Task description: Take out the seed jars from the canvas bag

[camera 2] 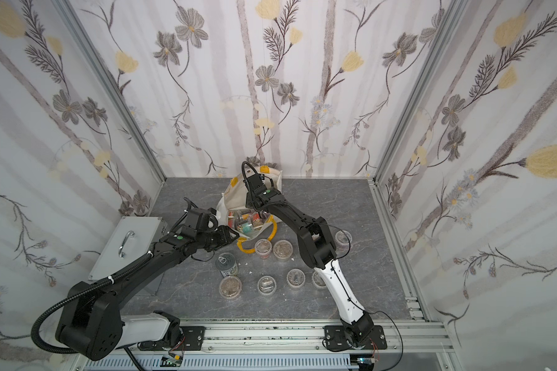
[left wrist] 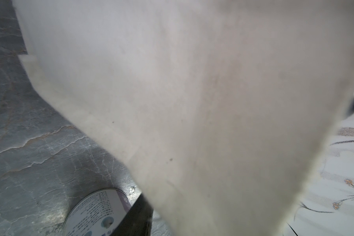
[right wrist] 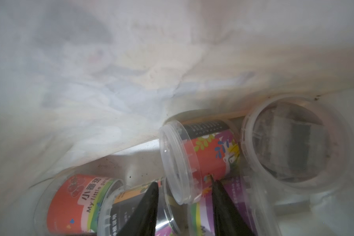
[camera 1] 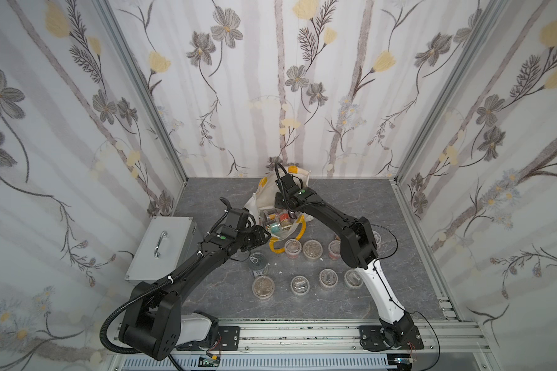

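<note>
The canvas bag (camera 1: 266, 193) with yellow handles stands at the back centre, several seed jars inside. My left gripper (camera 1: 257, 230) is shut on its white cloth (left wrist: 192, 98), which fills the left wrist view. My right gripper is inside the bag, part open, its fingertips just at a red-labelled jar (right wrist: 212, 153) lying on its side. Around it lie another red-labelled jar (right wrist: 70, 200), a dark-labelled jar (right wrist: 133, 212), a purple-labelled jar (right wrist: 228, 204) and a clear jar (right wrist: 289, 145).
Several round jars (camera 1: 312, 249) and a can (camera 1: 258, 264) stand on the grey table in front of the bag. A white box (camera 1: 151, 247) sits at the left. The table is clear at the back right.
</note>
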